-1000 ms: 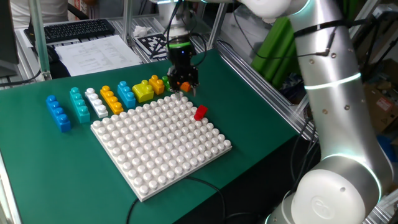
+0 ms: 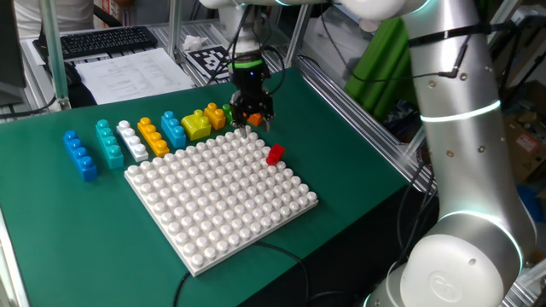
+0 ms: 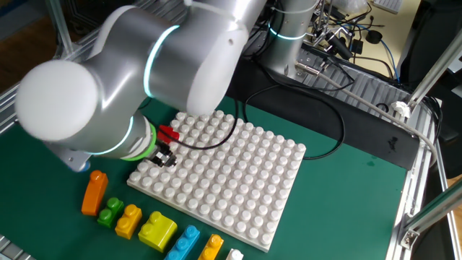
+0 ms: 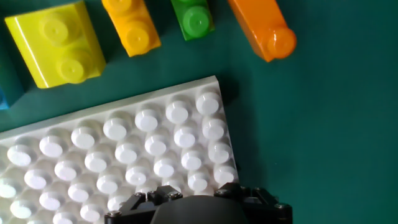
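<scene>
My gripper [image 2: 255, 129] hangs over the far corner of the white studded baseplate [image 2: 213, 200], its fingertips spread apart and nothing seen between them. A small red brick [image 2: 275, 154] sits at the plate's edge near that corner; exterior view 2 shows the red brick [image 3: 167, 134] partly behind the arm. Beyond the plate lie an orange brick [image 4: 264, 31], a green brick [image 4: 194, 18], an amber brick [image 4: 132, 28] and a wide yellow brick [image 4: 57, 43]. In the wrist view only dark gripper parts show along the bottom edge; the fingertips are hidden.
Farther along the row are a light blue brick [image 2: 172, 130], a yellow-orange brick [image 2: 152, 136], a white brick [image 2: 130, 141], a teal brick [image 2: 109, 145] and a dark blue brick [image 2: 80, 156]. A black cable [image 2: 294, 258] runs by the plate's near corner. Green mat around the plate is mostly clear.
The arm has shifted slightly right, with the gripper still above the same corner. The bricks and baseplate have not moved.
</scene>
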